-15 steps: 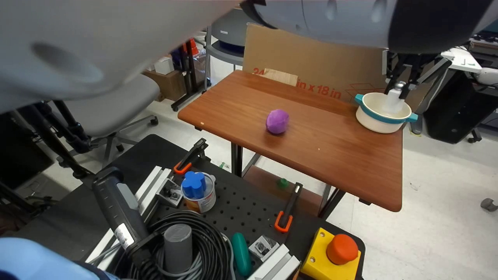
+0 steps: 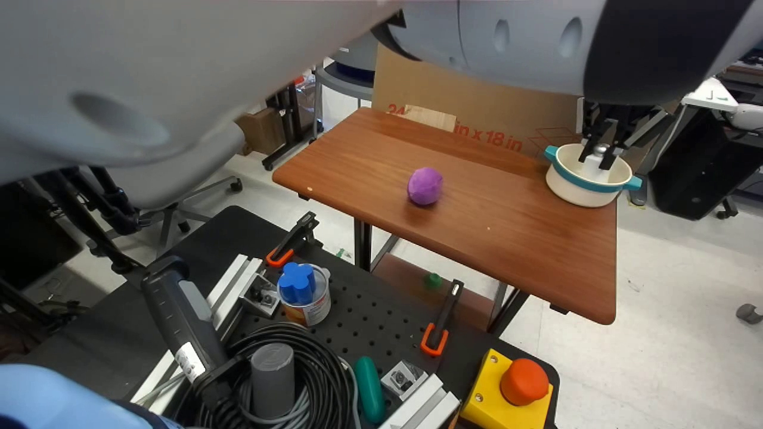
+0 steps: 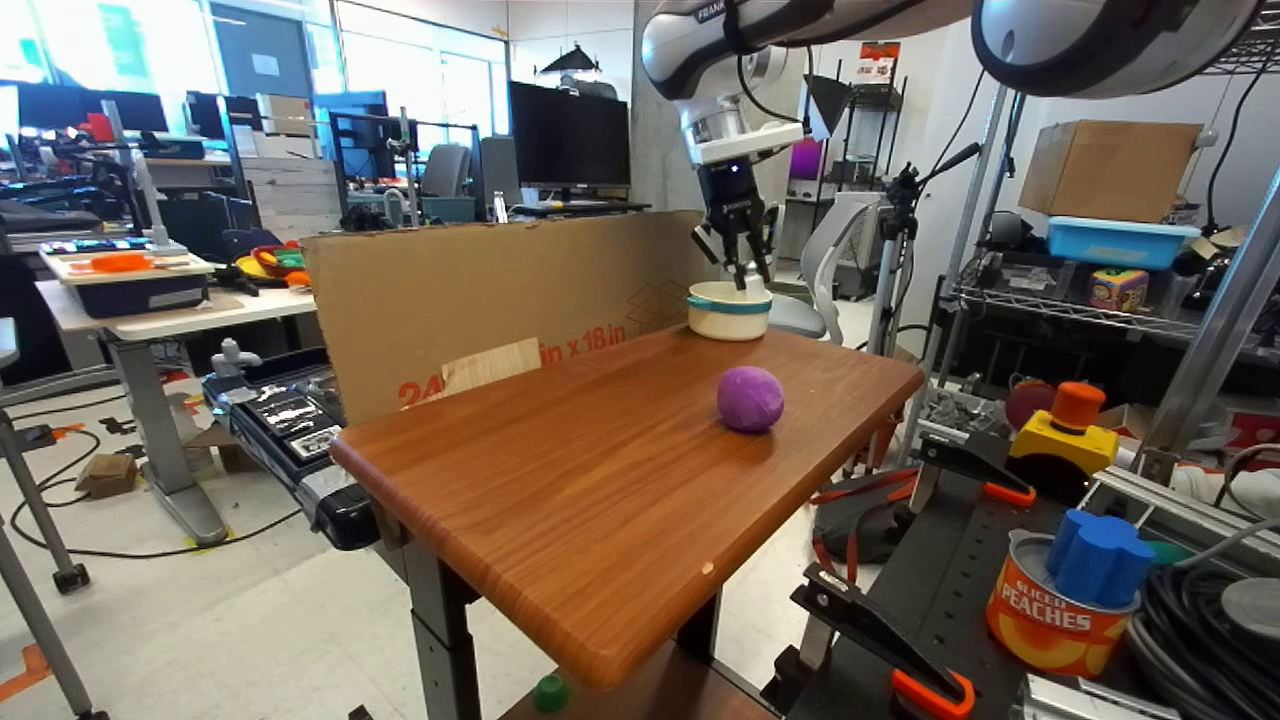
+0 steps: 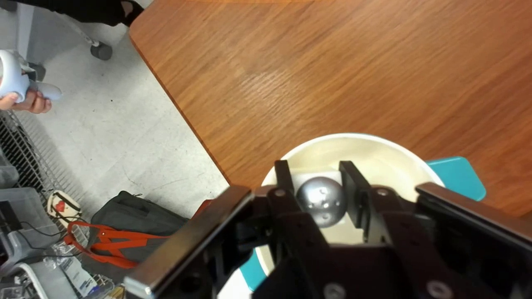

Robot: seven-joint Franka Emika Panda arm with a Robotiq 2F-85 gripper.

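Note:
A white shaker with a silver domed top point(image 4: 321, 199) is between the fingers of my gripper, which is shut on it near its top. In exterior view 1 the shaker's white body point(image 2: 592, 171) reaches down inside a cream pot with a teal band point(image 2: 583, 196). Whether its base touches the pot's floor cannot be told. The pot stands at the table's far right corner, with teal handles on two sides. From exterior view 2, my gripper point(image 3: 752, 270) points down over the pot point(image 3: 726, 322).
A purple ball point(image 2: 425, 186) sits alone near the middle of the wooden table point(image 2: 515, 236). Behind the table stands a cardboard sheet point(image 2: 486, 100). The pot is close to the table's edge. Most of the tabletop is clear.
My gripper has come down and slightly left in exterior view 1, and the shaker has gone lower into the pot with it. The purple ball has stayed put.

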